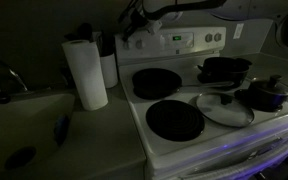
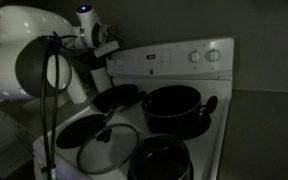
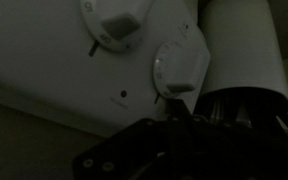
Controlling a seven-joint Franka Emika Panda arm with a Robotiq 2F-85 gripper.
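My gripper (image 1: pixel 127 36) is at the left end of the stove's back panel (image 1: pixel 174 42), its fingers dark and hard to make out. In the wrist view the gripper looks shut, with nothing visible between the fingertips. They lie at the edge of a white control knob (image 3: pixel 180 68); whether they touch it cannot be told. A second white knob (image 3: pixel 116 18) sits farther up and left on the panel. From the other side, the gripper (image 2: pixel 108 47) shows by the panel's left end.
On the stove are a frying pan (image 1: pixel 156 83), a dark pot (image 2: pixel 172 103), a glass lid (image 1: pixel 225 109) and a saucepan (image 1: pixel 268 95). A paper towel roll (image 1: pixel 86 75) and a white utensil holder (image 1: pixel 109 70) stand left of it. The sink (image 1: pixel 24 125) is farther left.
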